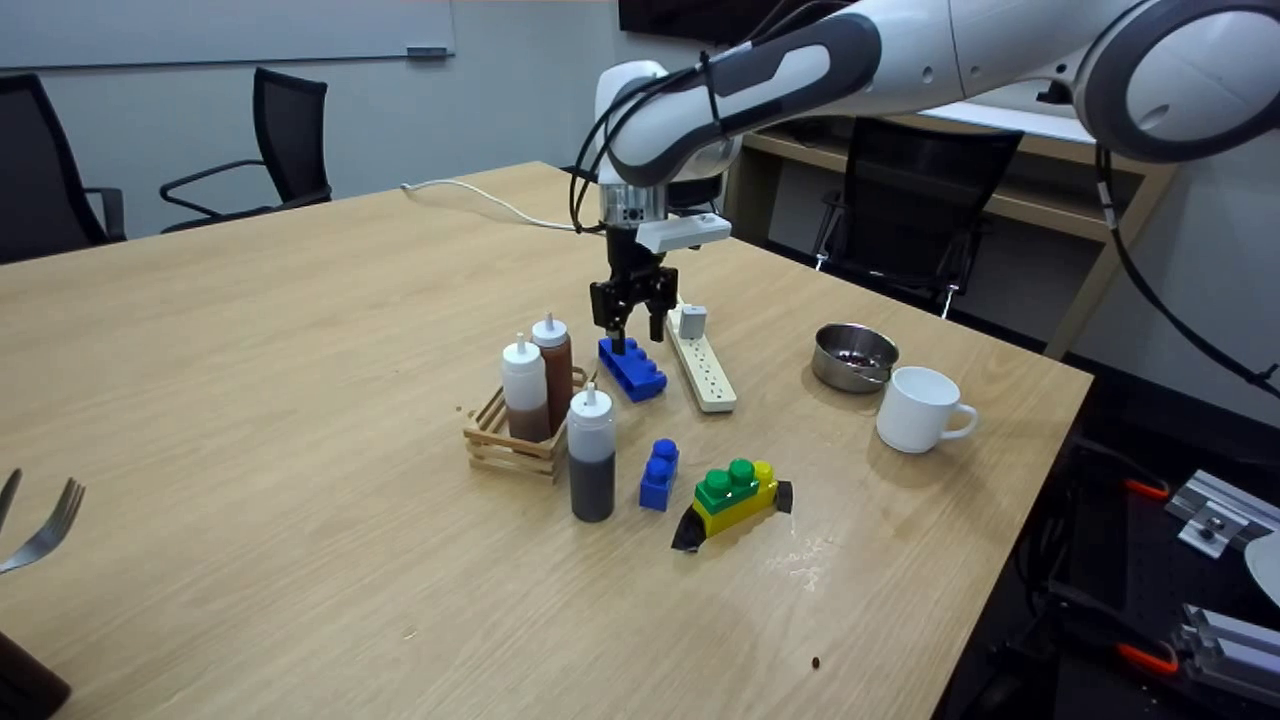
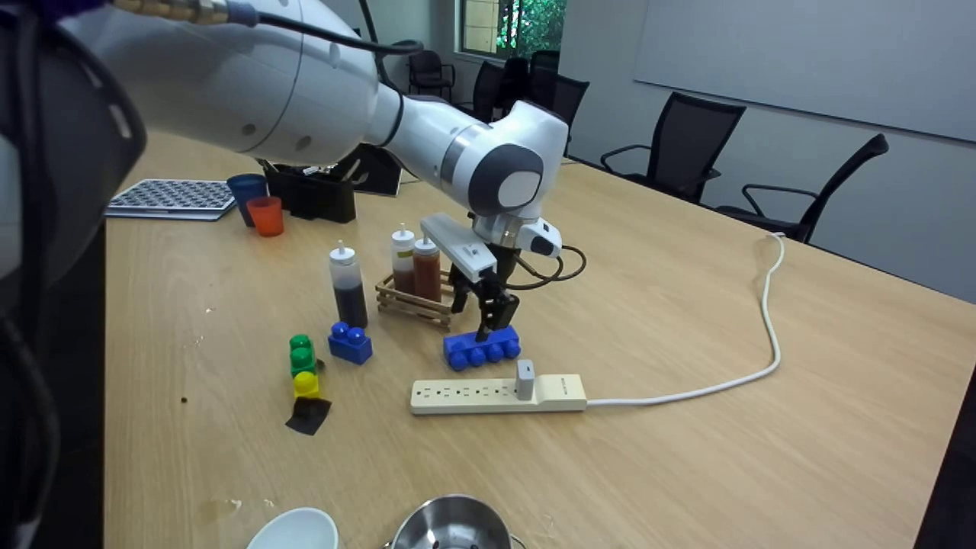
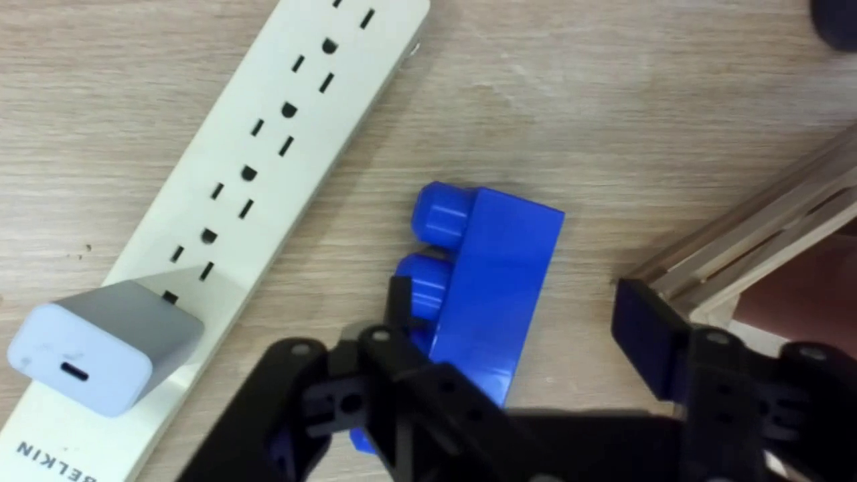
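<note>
The long blue block (image 1: 632, 370) lies on its side on the table, between the power strip and the wooden crate. Its studs face the power strip in the wrist view, where the block (image 3: 499, 281) runs partly beneath the near finger. Just above the block, my gripper (image 1: 637, 340) has its fingers spread. One finger is over the studded side and the other stands well clear toward the crate, bare table showing between it and the block. In the second exterior view the gripper (image 2: 471, 322) hangs behind and over the block (image 2: 482, 348).
Close beside are the power strip (image 2: 467, 395) with a grey plug (image 2: 525, 380), and the crate (image 1: 516, 454) of sauce bottles. A dark bottle (image 1: 591, 462), small blue block (image 1: 657, 475), green-yellow blocks (image 1: 732, 494), metal bowl (image 1: 854, 359) and mug (image 1: 918, 409) stand farther off.
</note>
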